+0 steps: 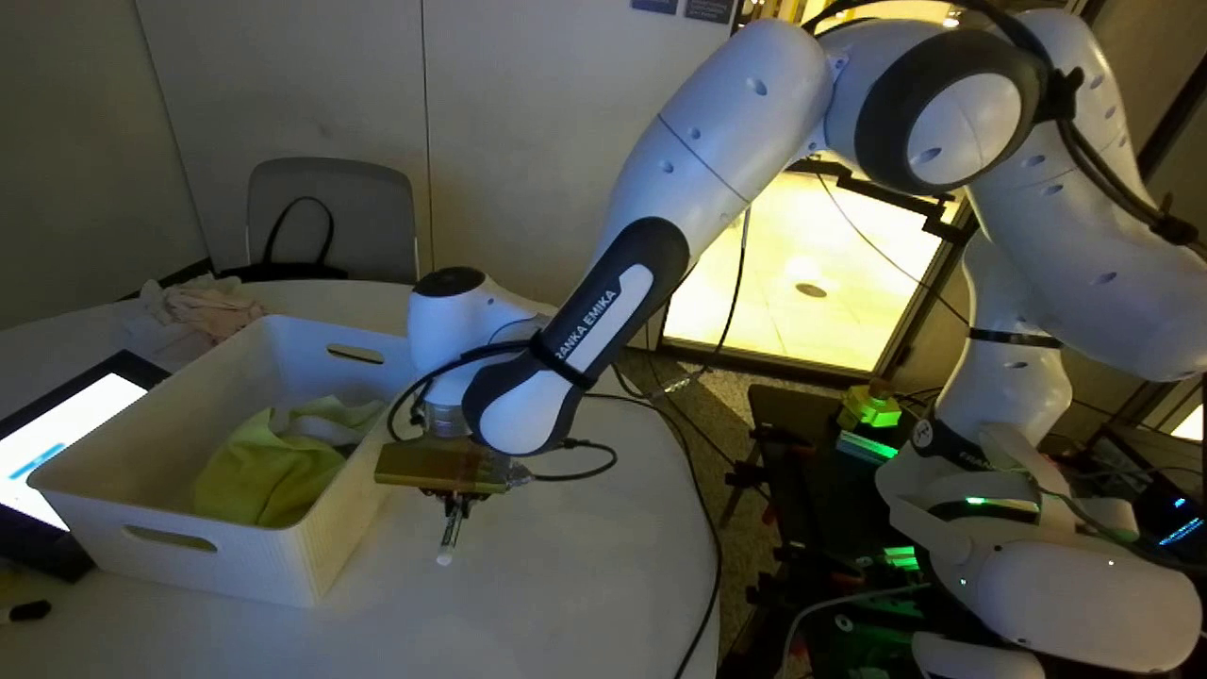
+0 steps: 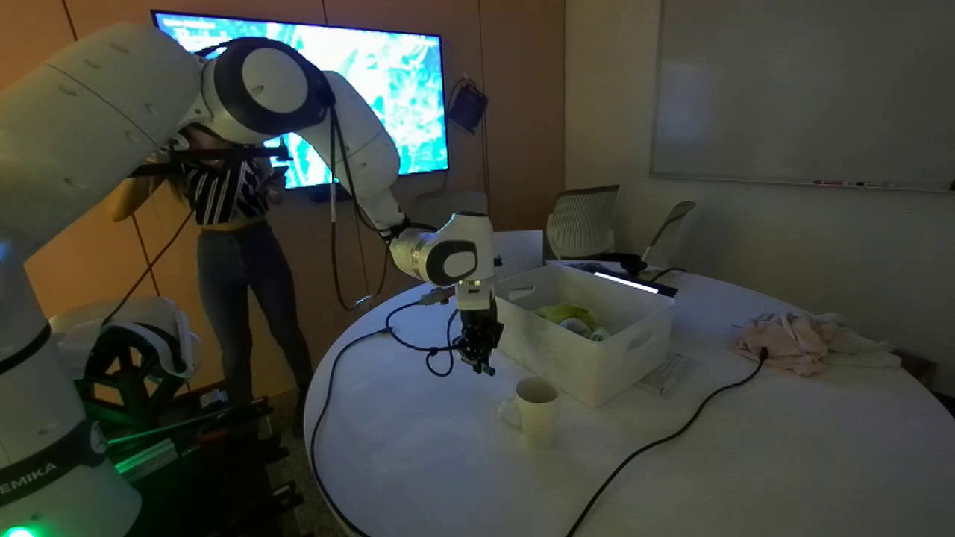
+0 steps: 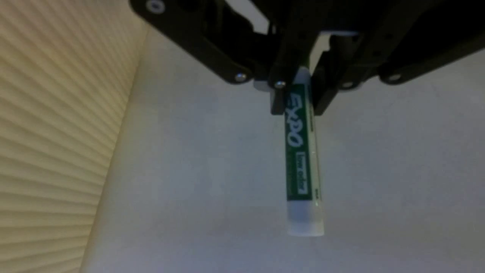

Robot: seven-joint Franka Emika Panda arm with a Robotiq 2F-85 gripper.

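Note:
Held between the fingers of my gripper is a green and white Expo marker (image 3: pixel 298 154); the fingers are shut on it near one end. Most of its length sticks out past the fingertips. In exterior view 1 the marker (image 1: pixel 449 539) points down and toward the camera, above the table beside the white bin. The gripper (image 2: pixel 483 353) appears dark in exterior view 2, in front of the bin, and the marker is hard to make out there.
A white bin (image 1: pixel 238 554) holds a yellow-green cloth (image 1: pixel 266 470). A white mug (image 2: pixel 537 412) stands near the bin, hidden in exterior view 1. Pink cloth (image 2: pixel 792 343) and a black cable (image 2: pixel 667 435) lie on the table (image 2: pixel 743 483). Bare table spreads right of the bin in exterior view 1.

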